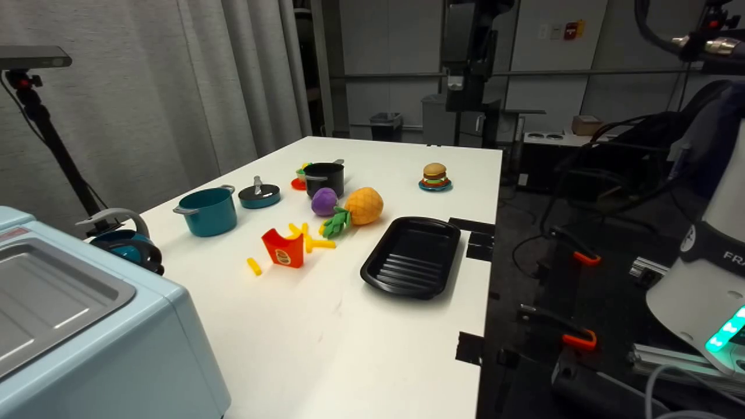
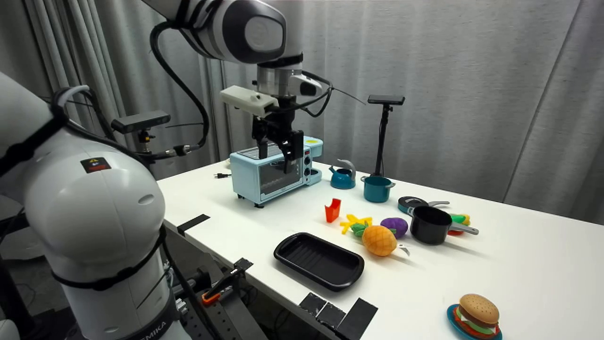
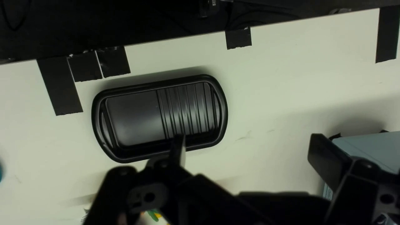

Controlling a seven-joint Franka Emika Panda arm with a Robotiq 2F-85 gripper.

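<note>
My gripper (image 2: 277,161) hangs high over the table, in front of the toaster oven in the second exterior view. Its two dark fingers stand wide apart in the wrist view, and nothing is between them, so it is open. A black ribbed tray (image 3: 138,118) lies flat on the white table below, partly overlapped by one fingertip in that view. Near the tray are an orange pineapple (image 2: 379,240), a purple eggplant-like toy (image 2: 395,226), yellow fries (image 2: 355,222) and an upright red fries box (image 2: 332,210). A burger (image 2: 479,311) sits on a small blue plate.
The light-blue toaster oven (image 1: 126,328) fills one table end. A teal pot (image 1: 210,213), a kettle (image 2: 343,176), a lidded pan (image 1: 259,195) and a black pot (image 2: 431,227) line the far side. Between oven and tray the table holds the red fries box and yellow fries.
</note>
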